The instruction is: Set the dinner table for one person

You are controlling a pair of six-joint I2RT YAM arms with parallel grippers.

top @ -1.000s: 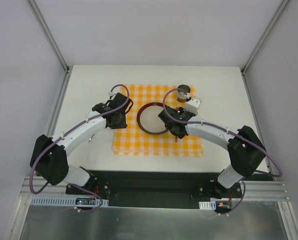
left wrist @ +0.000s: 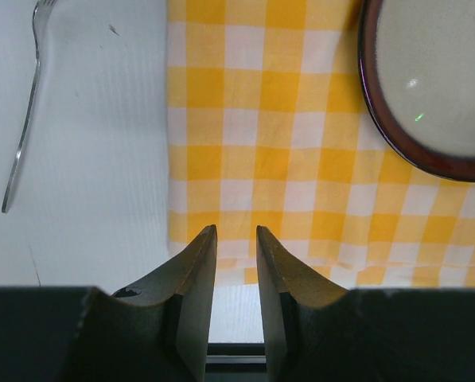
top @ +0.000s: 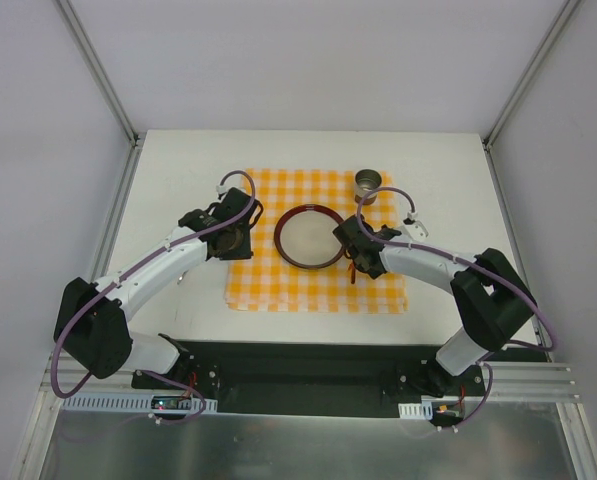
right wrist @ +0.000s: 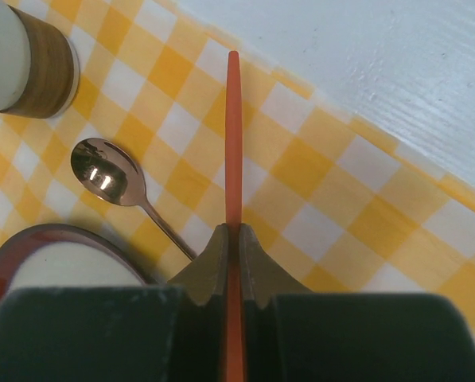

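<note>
A dark-rimmed plate (top: 308, 237) (left wrist: 436, 95) (right wrist: 66, 263) sits centred on a yellow checked mat (top: 278, 295). My right gripper is shut on an orange stick-like utensil (right wrist: 234, 135), above the mat right of the plate. Below it lies a spoon (right wrist: 110, 171), beside a metal cup (top: 368, 185) at the mat's back right. My left gripper hovers over the mat's left side, part open with nothing between its fingers. A fork (left wrist: 29, 111) lies on the white table left of the mat.
The white table (top: 188, 160) is clear behind and to the right of the mat. Its front edge drops to a dark gap near both arm bases.
My right gripper has shifted rightward, away from the plate, and more of the orange utensil shows beneath it in the top view. The left arm has barely moved.
</note>
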